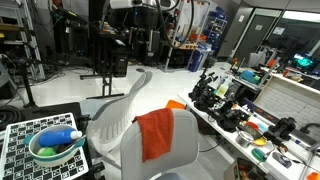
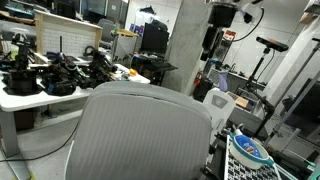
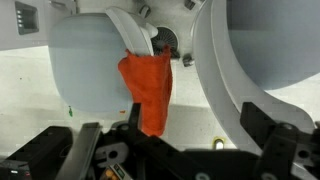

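Observation:
An orange cloth (image 1: pixel 154 133) hangs over the top edge of a grey chair's backrest (image 1: pixel 180 150). Seen from above in the wrist view, the same cloth (image 3: pixel 148 88) lies draped over the light chair back, left of centre. My gripper is open, its dark fingers wide apart at the bottom of that view, with nothing between them. In exterior view 2 the gripper (image 2: pixel 210 40) hangs in the air, above and beyond the near chair back (image 2: pixel 135 135). The cloth cannot be seen from that side.
A second grey chair (image 1: pixel 115 115) stands beside the first. A round basket (image 1: pixel 36 151) with a blue item in it rests on a black-and-white checkered board (image 1: pixel 15 160) at left. Tables (image 1: pixel 225 115) crowded with dark equipment line the back.

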